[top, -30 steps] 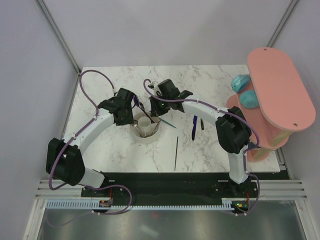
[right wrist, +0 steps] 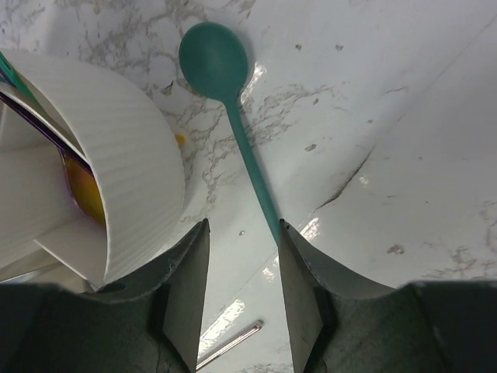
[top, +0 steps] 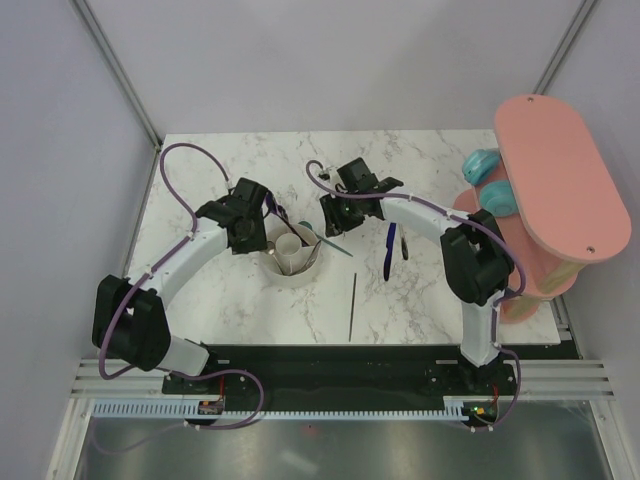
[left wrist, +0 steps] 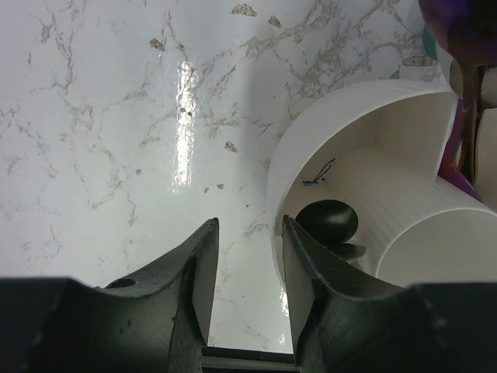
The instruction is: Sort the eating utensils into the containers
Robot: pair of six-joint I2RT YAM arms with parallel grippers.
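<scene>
A white round divided container (top: 291, 281) stands mid-table with several utensils in it, among them a dark spoon (left wrist: 329, 221) and a purple-handled utensil (top: 281, 214). Beside its left rim is my left gripper, fingers apart, with nothing held between them. To the container's right, a green spoon (right wrist: 214, 64) lies flat on the table, outside it. My right gripper hangs open over that side, with the spoon's handle end near its right fingertip and nothing held. In the top view the spoon's handle (top: 336, 247) shows past the gripper.
Right of the container lie a thin chopstick (top: 352, 306), a blue-purple utensil (top: 388, 255) and a dark utensil (top: 404, 244). A pink rack (top: 562, 180) holding teal bowls (top: 498, 198) fills the right side. The table's left part is bare.
From above the container's right rim, my right gripper has moved right, over the green spoon. My left arm shows no clear movement.
</scene>
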